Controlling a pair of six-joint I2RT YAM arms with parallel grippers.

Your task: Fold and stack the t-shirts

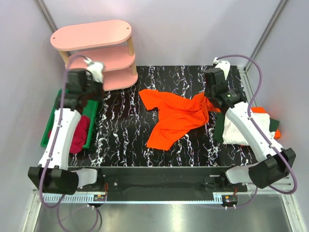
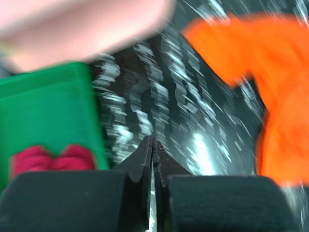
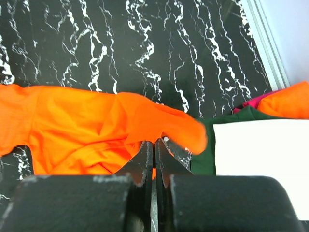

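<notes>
An orange t-shirt (image 1: 176, 116) lies crumpled across the middle of the dark marbled table. My right gripper is shut on its right end, where bunched cloth (image 3: 164, 123) rises at the fingertips and a flap hangs over to the right. On the left, my other gripper is shut with nothing showing between its fingers, above bare table between the green bin and the shirt. At the right, a stack of folded shirts has a white one (image 3: 260, 159) on top, with green (image 3: 205, 150) and orange (image 3: 289, 101) cloth showing at its edges.
Dark red cloth (image 1: 81, 135) lies in the green bin (image 1: 49, 121) on the left. A pink shelf (image 1: 94, 36) stands at the back left. Bare table (image 1: 120, 125) shows left of the shirt and behind it (image 1: 169, 77).
</notes>
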